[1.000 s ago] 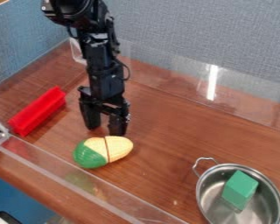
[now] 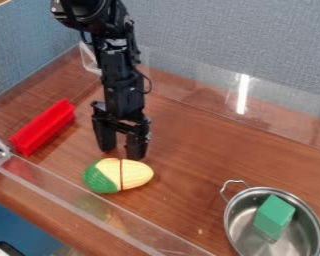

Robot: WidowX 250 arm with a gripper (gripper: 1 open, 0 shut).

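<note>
My black gripper (image 2: 120, 146) points down over the wooden table, its fingers open just behind a toy corn cob (image 2: 117, 175), yellow with a green end, which lies on its side on the table. A red block (image 2: 43, 127) lies to the left of the gripper. At the lower right stands a steel pot (image 2: 306, 233) with a green block (image 2: 274, 216) inside it.
Clear plastic walls (image 2: 96, 215) edge the wooden table (image 2: 216, 150) at the front left and along the back. The table's middle, right of the gripper, is bare.
My gripper has shifted very slightly, and the corn has turned a little, its yellow end coming toward the front; the other objects look unmoved.
</note>
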